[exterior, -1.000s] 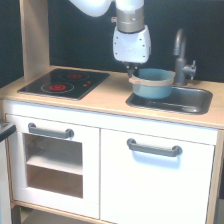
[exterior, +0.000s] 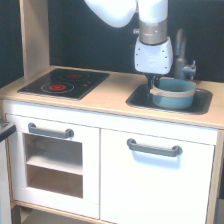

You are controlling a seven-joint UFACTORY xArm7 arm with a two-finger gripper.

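A blue-grey pot (exterior: 175, 100) with a brownish rim is at the sink (exterior: 138, 97) on the right of the counter. It looks upright, over or inside the basin; whether its base touches the bottom is hidden. From above, my white gripper (exterior: 152, 82) reaches down to the left side of the pot, its small dark fingers at the rim or handle there. They appear shut on it, though the contact itself is too small to see clearly.
Just behind the pot rises a dark faucet (exterior: 181, 56). A black stovetop (exterior: 64, 83) with two red-marked burners lies to the left, empty. Bare wooden counter (exterior: 112, 92) separates stovetop and sink. Below are an open-fronted compartment (exterior: 54, 160) and a white cabinet door (exterior: 150, 185).
My gripper and the pot have moved together to the right and lower in the view, bringing the pot further over the sink and closer beneath the faucet.
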